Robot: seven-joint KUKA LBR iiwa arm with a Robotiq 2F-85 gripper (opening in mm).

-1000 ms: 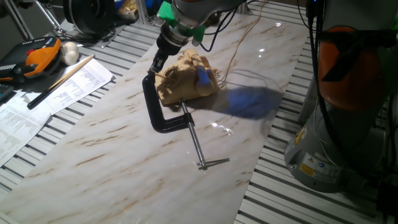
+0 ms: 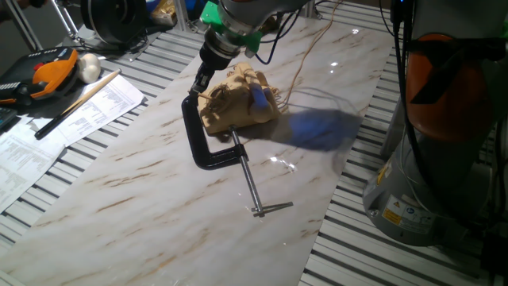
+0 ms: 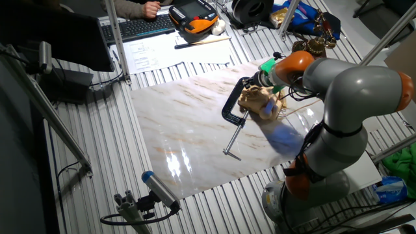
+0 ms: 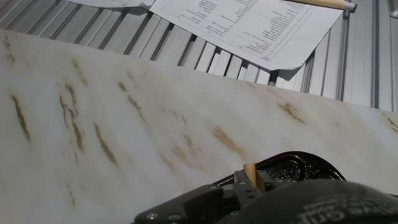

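Observation:
A black C-clamp [image 2: 198,143] with a long steel screw [image 2: 251,183] and cross handle is near the middle of the marble-patterned board, beside a tan, lumpy bag-like object [image 2: 238,99]. My gripper [image 2: 197,89] points down at the clamp's upper corner and appears to touch it. In exterior view 2, the same clamp [image 3: 232,104] shows just left of the tan object [image 3: 259,101], under the arm. At the bottom of the wrist view, a dark finger [image 4: 244,180] stands against a small tan piece [image 4: 250,171], with the clamp's black body [image 4: 305,163] behind. What lies between the fingertips is hidden.
Printed sheets [image 2: 95,111] with a dark-tipped stick [image 2: 71,107] lie past the board's left edge, near an orange-black device [image 2: 40,75]. A thin cord [image 2: 305,56] trails behind the tan object. The front of the board [image 2: 151,230] is clear.

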